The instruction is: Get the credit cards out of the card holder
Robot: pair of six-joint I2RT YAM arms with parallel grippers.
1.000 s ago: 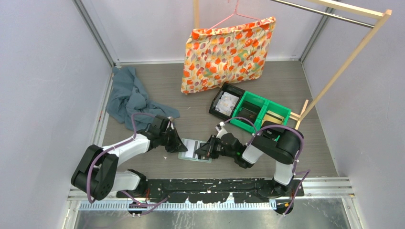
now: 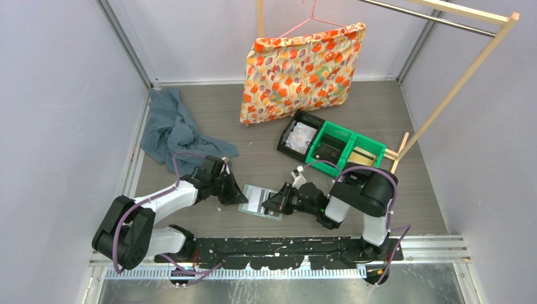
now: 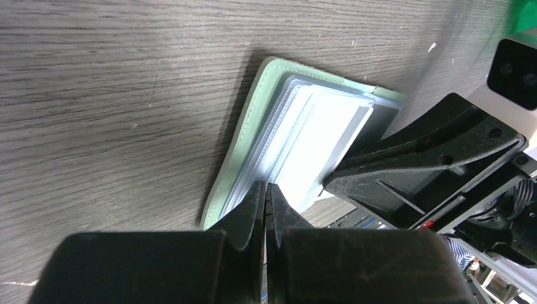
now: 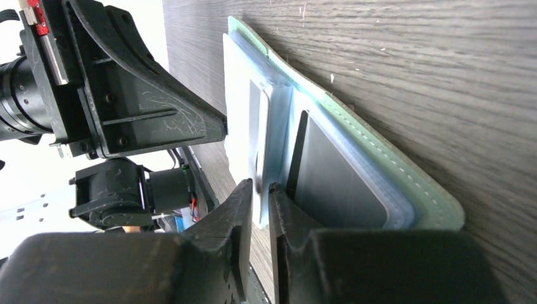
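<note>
The mint-green card holder [image 2: 250,206] lies open on the wooden floor, with clear sleeves holding white and dark cards [image 3: 316,139]. My left gripper [image 2: 244,200] is shut at the holder's left side, its fingertips at the clear sleeves. My right gripper [image 2: 269,204] is over the holder's right part; in the right wrist view its tips [image 4: 282,199] meet the edge of a clear sleeve with a dark card behind. Its fingers are close together; whether anything thin is between them is unclear.
Behind stand green and black bins [image 2: 335,134]. A blue cloth [image 2: 171,126] lies at back left, and a floral fabric [image 2: 301,69] hangs from a hanger at the back. Bare floor surrounds the holder.
Over the last second my right gripper has shifted slightly to the right, and the holder appears to have moved a little with it. The left gripper has barely moved.
</note>
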